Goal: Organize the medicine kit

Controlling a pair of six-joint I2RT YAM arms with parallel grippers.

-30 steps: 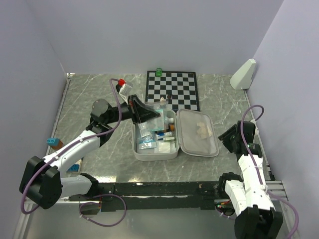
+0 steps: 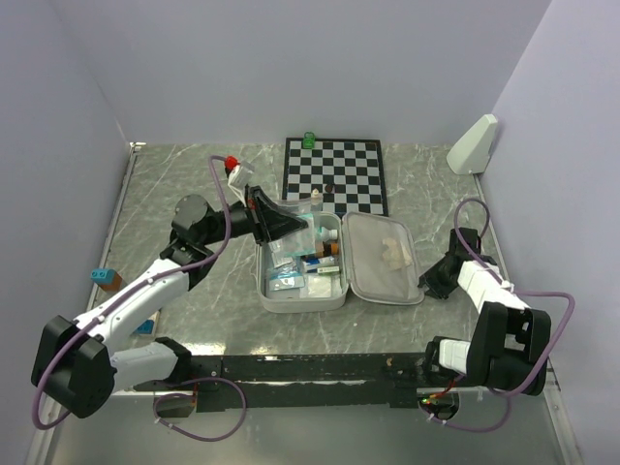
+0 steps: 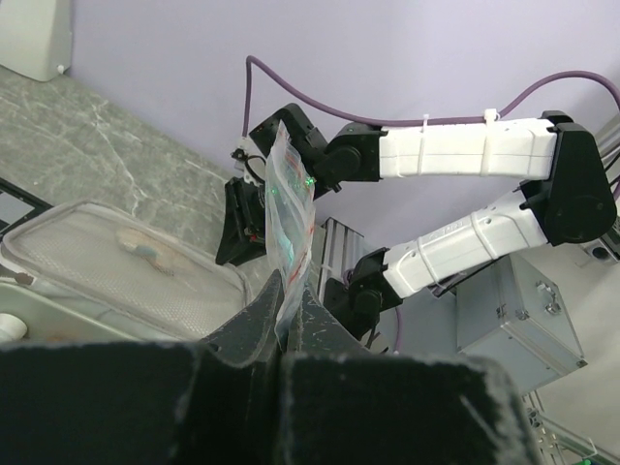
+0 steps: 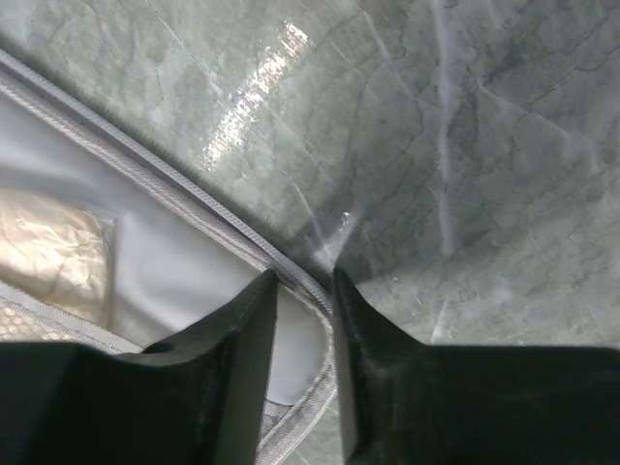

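Observation:
My left gripper [image 2: 295,221] is shut on a clear plastic bag [image 3: 291,223], held over the open medicine kit [image 2: 300,302], which holds packets, small bottles and tubes. The kit's grey lid [image 2: 373,262] lies open to the right, with a beige packet [image 4: 48,252] in its mesh pocket. My right gripper is at the lid's outer near corner, its fingertips at the zipped edge, the fingers part open; whether they grasp the edge I cannot tell.
A checkered board [image 2: 332,160] lies behind the kit, a white object [image 2: 473,145] at the back right, small boxes [image 2: 111,281] at the left. The marble table is clear around the kit's front.
My right gripper has moved down and toward the front, onto the lid's edge. The left gripper with the bag has shifted only slightly.

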